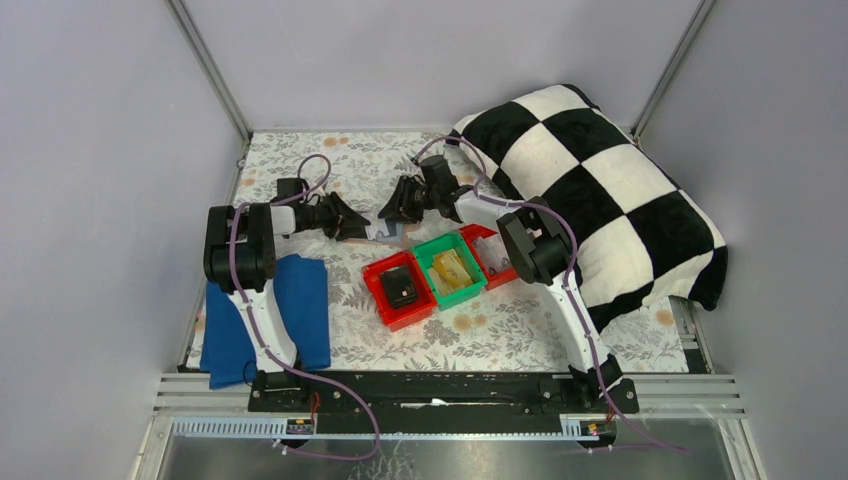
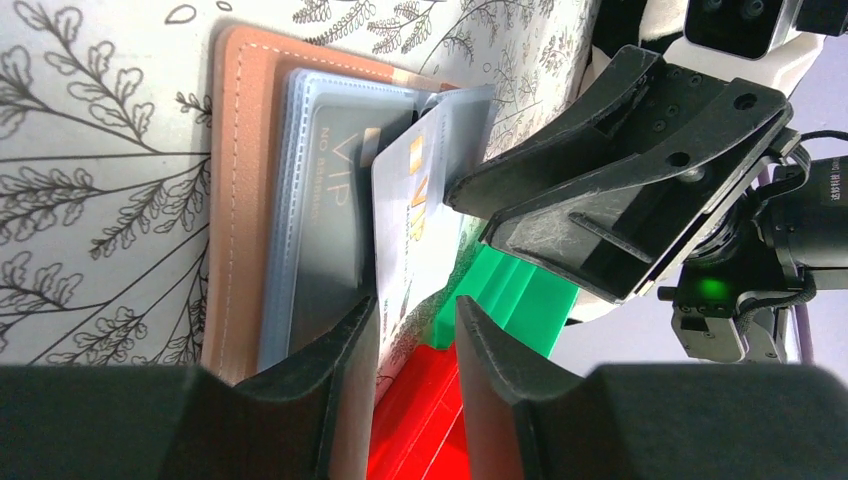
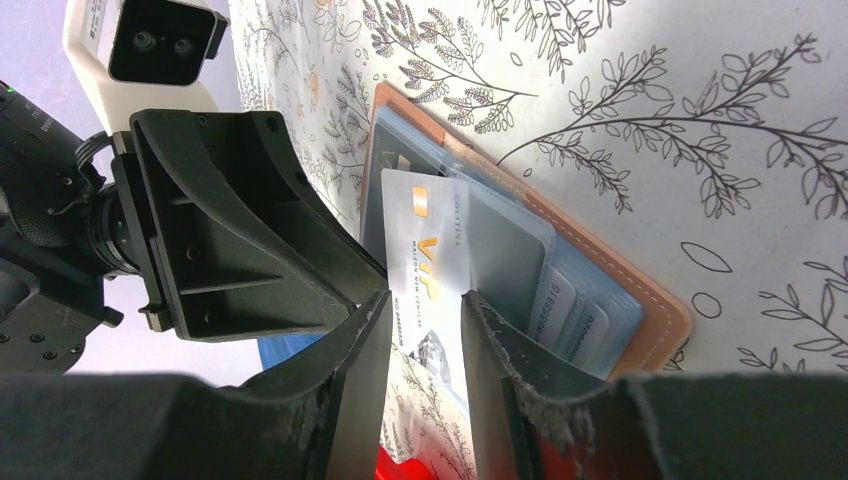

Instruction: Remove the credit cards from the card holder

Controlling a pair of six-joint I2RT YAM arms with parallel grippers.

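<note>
The brown card holder (image 2: 232,180) lies spread on the patterned tablecloth, its clear sleeves fanned. A white card with gold VIP lettering (image 3: 420,235) stands tilted up from the sleeves. My left gripper is part open at the card's lower end. One left finger (image 2: 350,335) is close against the card's edge; I cannot tell whether they touch. From the other side, my right gripper is also part open, with the card showing in the gap between its fingers. Whether the card is still partly inside its sleeve is hard to tell.
Red (image 1: 407,318) and green (image 1: 474,292) bins stand just in front of the holder. A black item (image 1: 398,287) lies in the red bin. Blue cloth (image 1: 305,320) covers the front left, and a checkered pillow (image 1: 610,170) fills the right. The grippers are very close together.
</note>
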